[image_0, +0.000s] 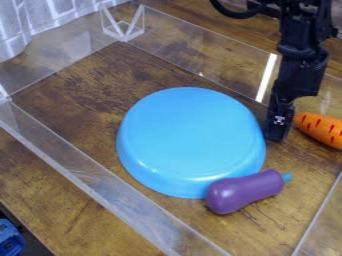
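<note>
My black gripper hangs low at the right, between a large upturned light-blue bowl or disc and an orange toy carrot. Its fingertips are down near the wooden floor, and the dark fingers are too indistinct to tell if they are open or shut. A purple toy eggplant lies in front of the blue piece at the lower right.
Clear plastic walls border the wooden floor. The left and back of the floor are clear. A blue object sits outside at the lower left corner.
</note>
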